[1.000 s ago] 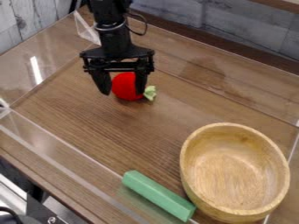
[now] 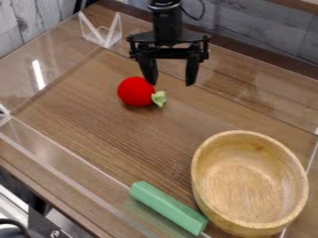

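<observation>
My black gripper (image 2: 169, 72) stands open at the top middle, raised behind and right of a red plush tomato (image 2: 139, 91) with a green leafy top, with nothing visible between its fingers. The tomato rests on the wooden table (image 2: 112, 139).
A large tan bowl (image 2: 251, 181) fills the lower right. A green stick-like object (image 2: 168, 207) lies at the bottom middle. Clear plastic pieces are at the upper left and left edge. The left middle and right rear of the table are clear.
My gripper has moved up and to the right, away from over the tomato, which now shows fully in roughly the same place.
</observation>
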